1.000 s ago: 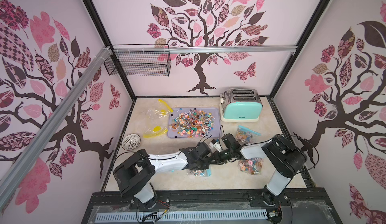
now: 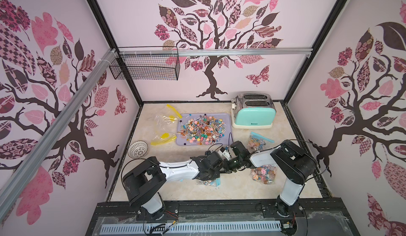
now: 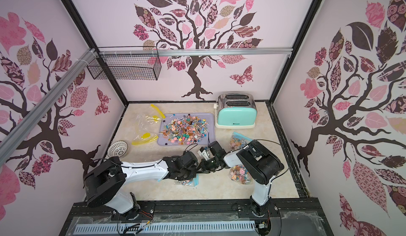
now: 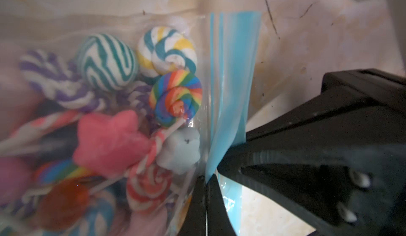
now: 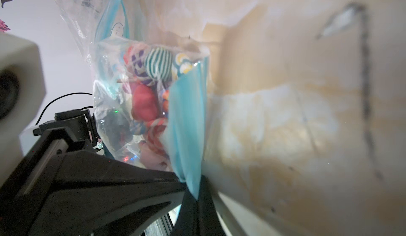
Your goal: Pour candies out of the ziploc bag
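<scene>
A ziploc bag of candies (image 4: 112,142) with a blue zipper strip (image 4: 228,79) lies on the front middle of the table, under my left arm in both top views. My left gripper is shut on the zipper edge at the bag's side. My right gripper is also shut on the blue strip, close against my left one; its black finger body shows beside the strip in the left wrist view. Striped, star and swirl lollipops show inside the bag.
A lilac tray (image 2: 181,139) heaped with candies sits at the back middle, an empty yellow-zip bag (image 2: 162,123) left of it, a white basket (image 2: 137,149) at left, a toaster (image 2: 253,113) at back right. Two more candy bags (image 2: 260,140) lie on the right.
Both arms have shifted only slightly, the right arm's elbow a little to the left, with the grippers staying together at the bag.
</scene>
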